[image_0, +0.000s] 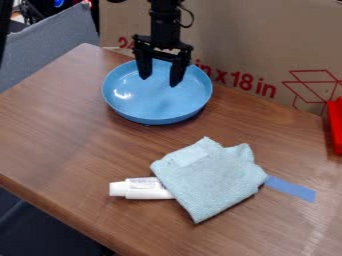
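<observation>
A black gripper (162, 68) hangs open over the back part of a blue round plate (158, 98), its two fingers pointing down with nothing seen between them. The plate rests near the back of the wooden table (74, 140). In the front right lies a folded light-blue cloth (211, 180), partly over a white tube (139, 189) that sticks out to the left.
A red object (334, 125) is at the right edge. A cardboard panel (254, 40) stands behind the table. A strip of blue tape (291, 187) lies right of the cloth. The left and middle table are clear.
</observation>
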